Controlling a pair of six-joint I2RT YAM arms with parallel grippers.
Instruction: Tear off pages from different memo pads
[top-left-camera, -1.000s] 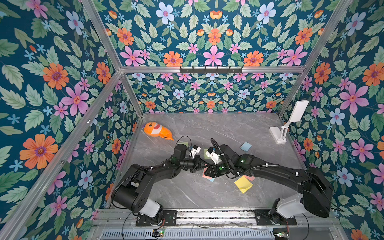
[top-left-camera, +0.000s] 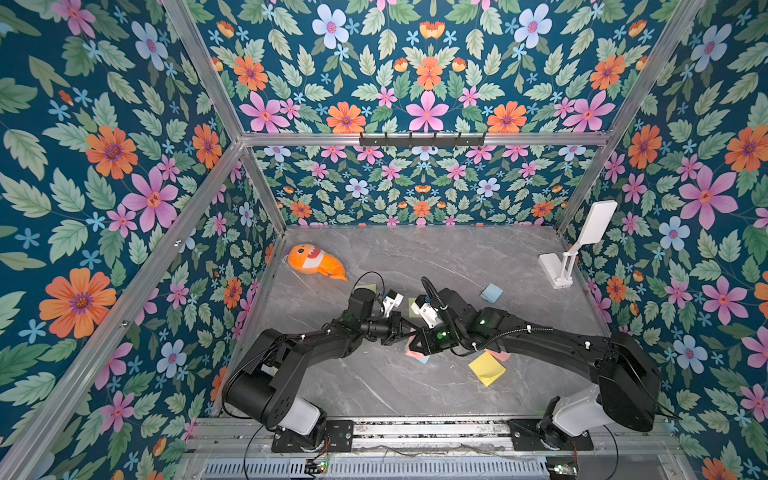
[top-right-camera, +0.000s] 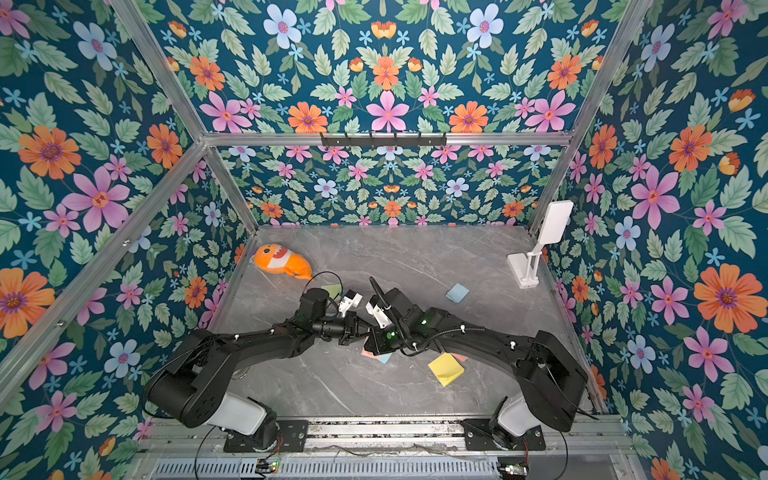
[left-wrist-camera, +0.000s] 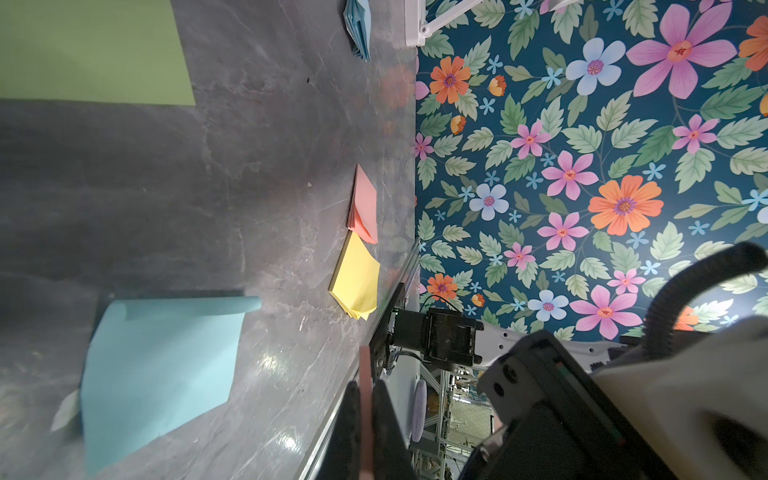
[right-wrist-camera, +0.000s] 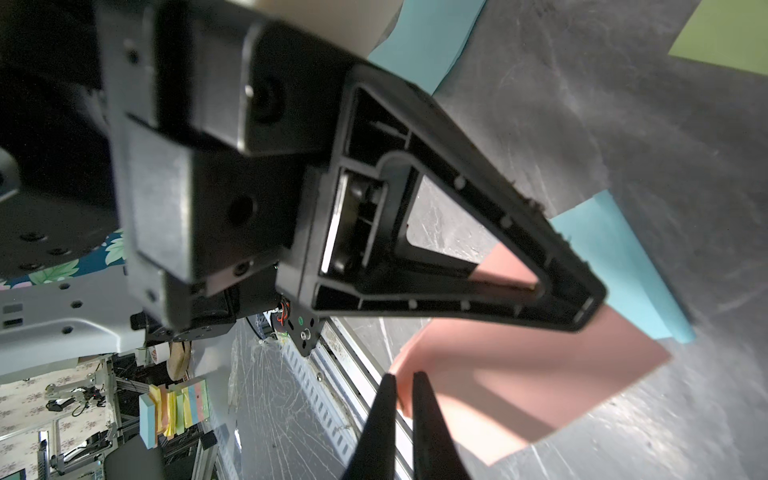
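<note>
Between the fingers of my left gripper a thin pink sheet (left-wrist-camera: 365, 424) shows edge-on; the gripper is shut on it. In the right wrist view this pink sheet (right-wrist-camera: 528, 376) slants out from a black left fingertip (right-wrist-camera: 590, 308), with a curled near edge. My right gripper is part open at that edge, with a gap between its fingers; whether it touches the paper I cannot tell. A pale blue sheet (right-wrist-camera: 620, 264) with a rolled edge lies below on the table. The yellow pad (top-left-camera: 486, 368) and a pink pad (top-left-camera: 501, 354) lie to the right.
A blue pad (top-left-camera: 492, 293) lies farther back, and green paper (top-left-camera: 366, 286) is partly behind the left arm. An orange plush toy (top-left-camera: 314, 261) lies back left, a white lamp (top-left-camera: 557, 270) stands back right. The table's rear is mostly clear.
Both arms hold nearly the same pose, close together at the middle of the table. The pads, toy and lamp are unmoved; any finger motion is too small to see.
</note>
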